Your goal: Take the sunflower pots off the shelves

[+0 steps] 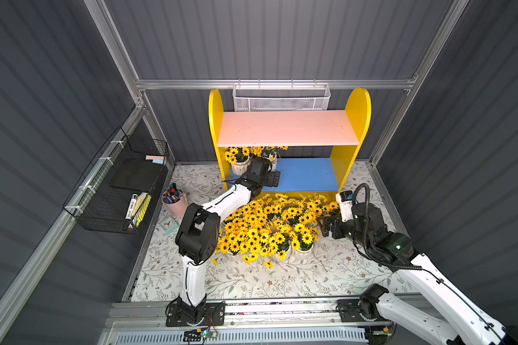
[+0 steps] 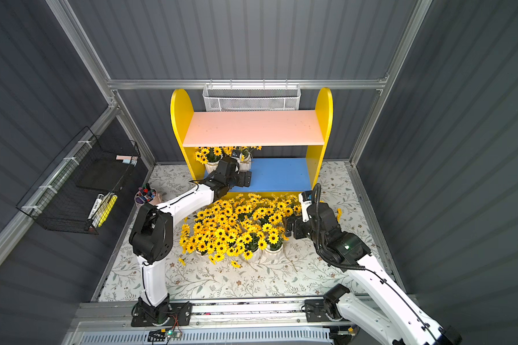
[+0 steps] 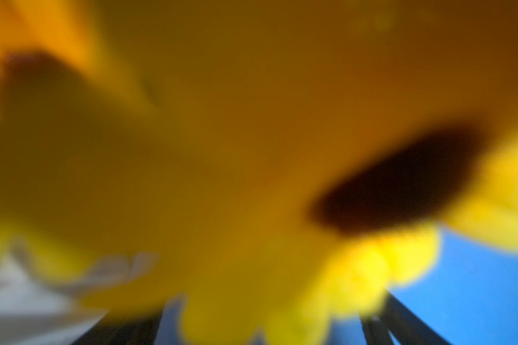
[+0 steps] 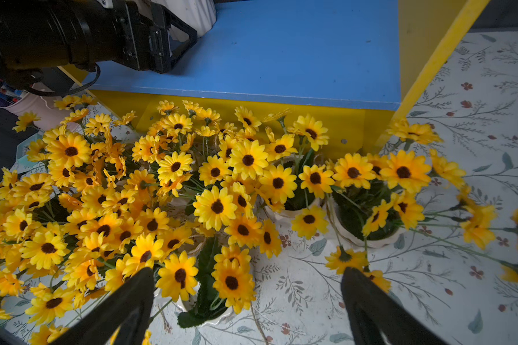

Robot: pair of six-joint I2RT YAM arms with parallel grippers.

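Two sunflower pots stand on the blue shelf [image 1: 310, 174] at its left: a left pot [image 1: 240, 167] and a second pot [image 2: 244, 163] to its right. My left gripper [image 1: 275, 172] is open in front of the second pot. Whether that pot lies between its fingers cannot be told; in the left wrist view blurred petals [image 3: 241, 189] fill most of the picture. Several sunflower pots crowd the table in front of the shelf, among them a pot [image 4: 368, 224] at the right. My right gripper is open above the table, with nothing between its fingers, right of the crowd.
The pink upper shelf [image 1: 287, 127] is bare and overhangs the blue one. A pen cup [image 1: 175, 201] stands at the left, below a wire basket [image 1: 118, 189] on the wall. Free table [image 1: 339, 270] lies at the front right.
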